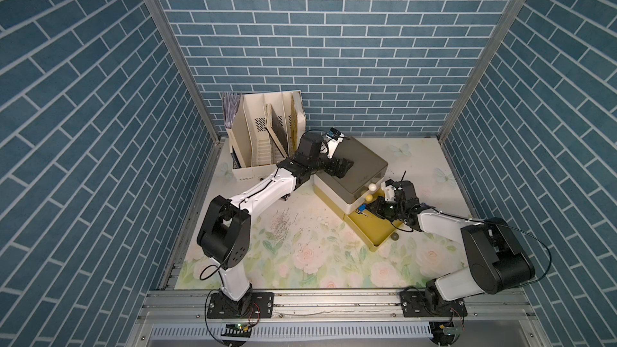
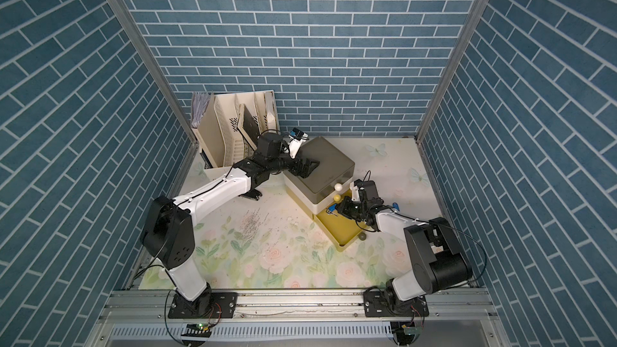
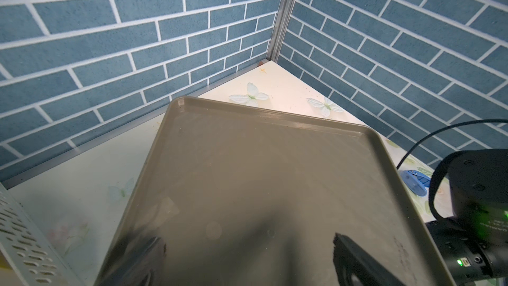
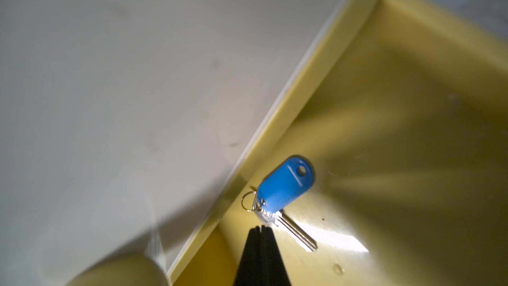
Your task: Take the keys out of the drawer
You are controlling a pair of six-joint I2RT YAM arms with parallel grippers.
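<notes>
A key with a blue tag (image 4: 283, 185) and a ring lies in the pulled-out yellow drawer (image 1: 372, 231), near its inner edge. My right gripper is shut, fingertips just beside the key, nothing seen between them; in the top left view it reaches low into the drawer. My left gripper stands open over the dark grey top (image 3: 270, 169) of the drawer box, nothing between its fingers.
A cream file organiser (image 1: 263, 135) stands at the back left. Two pale knobs (image 1: 372, 187) are on the box front. A small dark round knob is on the front of the drawer. The front-left table is scattered with small dark bits.
</notes>
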